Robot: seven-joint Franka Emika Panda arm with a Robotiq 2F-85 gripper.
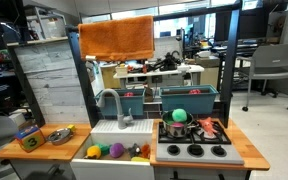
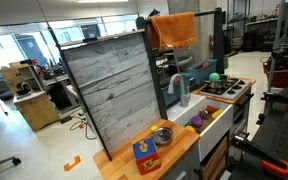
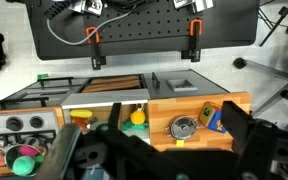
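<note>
My gripper is open, its two black fingers far apart with nothing held between them. In the wrist view it is above the front of a toy kitchen. A white sink (image 1: 95, 169) holds several colourful play foods, among them a yellow one (image 3: 138, 117). On the stove (image 1: 196, 151) stands a pot (image 1: 176, 130) with a round green thing (image 1: 179, 115) on top. A reddish item (image 1: 207, 126) lies beside the pot. On the wooden counter are a metal bowl (image 3: 182, 128) and a yellow, blue and red box (image 2: 145, 154).
An orange towel (image 1: 117, 38) hangs from the rack above the sink. Two blue-green baskets (image 1: 189, 99) hang behind the counter. The grey faucet (image 1: 114, 101) rises at the sink's back. Bare wood (image 3: 164, 108) shows around the bowl.
</note>
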